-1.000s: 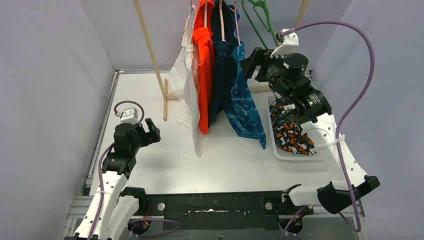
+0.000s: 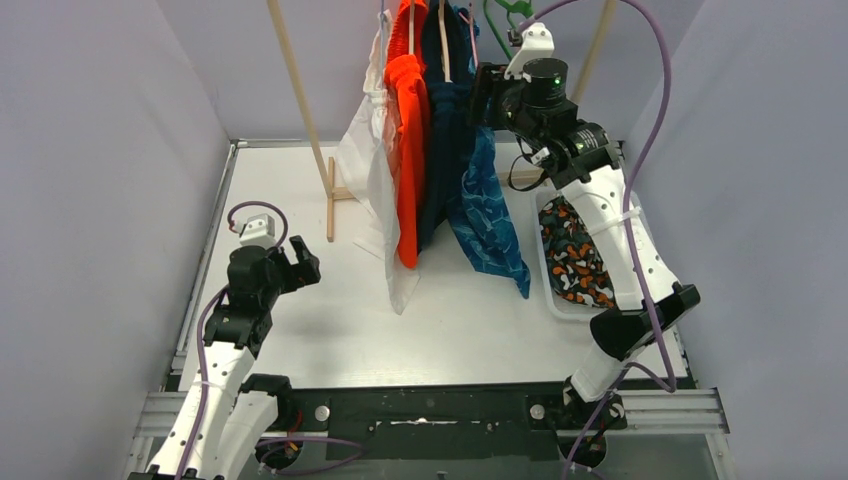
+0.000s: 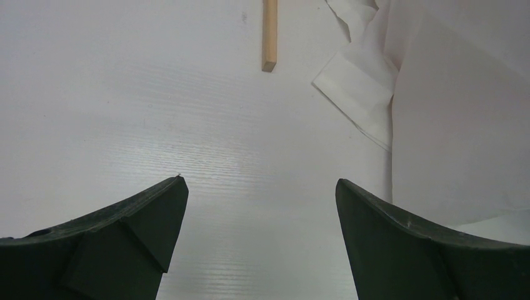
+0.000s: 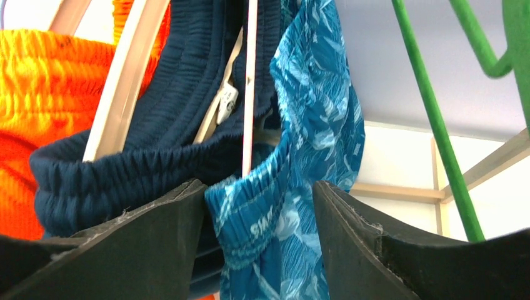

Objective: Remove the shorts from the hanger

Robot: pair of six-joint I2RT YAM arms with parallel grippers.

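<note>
Blue patterned shorts [image 2: 492, 230] hang at the right of the row of garments, on a pink hanger [image 4: 249, 81]. In the right wrist view my right gripper is part open, its fingers on either side of the shorts' gathered waistband [image 4: 244, 212]; whether they touch it I cannot tell. My left gripper [image 2: 301, 257] stands open and empty at the left, over the bare table, near white fabric [image 3: 456, 112].
Orange [image 2: 405, 170] and navy [image 2: 445, 170] garments hang beside the shorts. Green hangers [image 4: 440, 137] are to the right. A tray [image 2: 555, 311] with patterned cloth sits at right. The left table area is clear.
My right gripper has moved toward the back to the top of the blue shorts. The left arm and the garments look unchanged in the top view.
</note>
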